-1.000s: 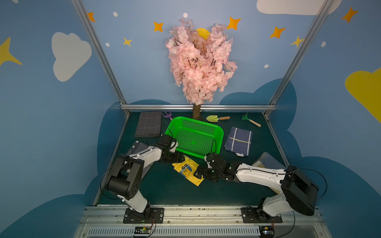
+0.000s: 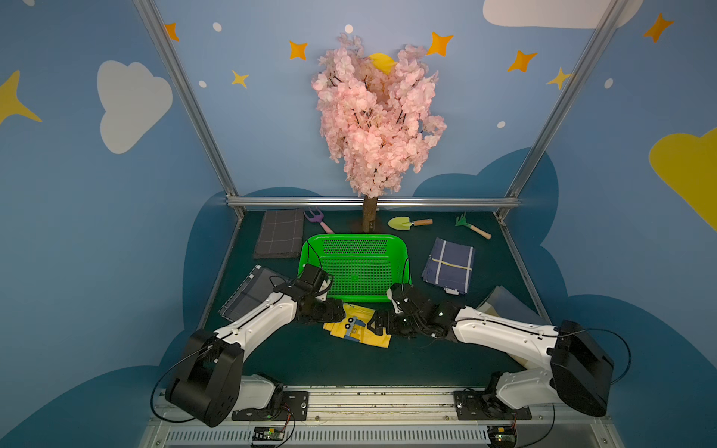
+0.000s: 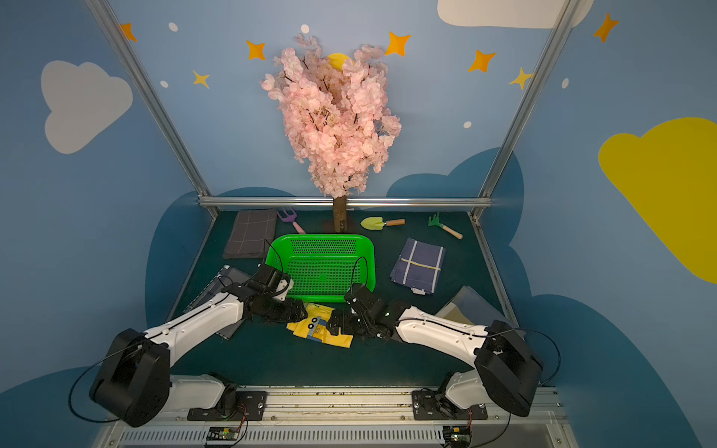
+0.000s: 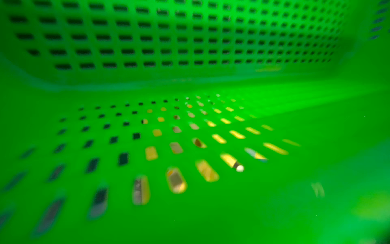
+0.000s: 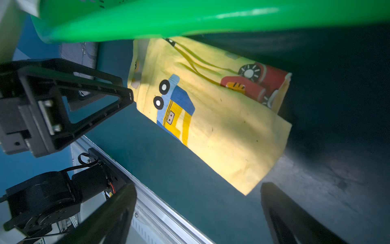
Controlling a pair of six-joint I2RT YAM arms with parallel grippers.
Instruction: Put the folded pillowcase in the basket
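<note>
The folded yellow pillowcase (image 2: 366, 333), printed with vehicles, spans the space between my grippers, in front of the green basket (image 2: 409, 261). In the right wrist view my left gripper is at the pillowcase's (image 5: 227, 130) left end, shut on its edge; the gripped part is partly hidden. My right gripper stands open, fingers apart around the pillowcase's other end without closing on it. The basket (image 4: 182, 75) fills the left wrist view, with yellow showing through its holes and the left fingers out of sight. Inside, the basket looks empty from above.
Folded grey cloths (image 2: 278, 233) lie at left, a navy folded cloth (image 2: 449, 263) at right. A purple fork (image 2: 319, 219), trowel (image 2: 407, 223) and green rake (image 2: 472, 227) line the back. Dark table front (image 2: 351, 366) is clear.
The basket has shifted left and toward the front and turned straighter. The pillowcase has turned from a steeper diagonal to a flatter one. My left arm has swung outward and lower; the right arm moved slightly.
</note>
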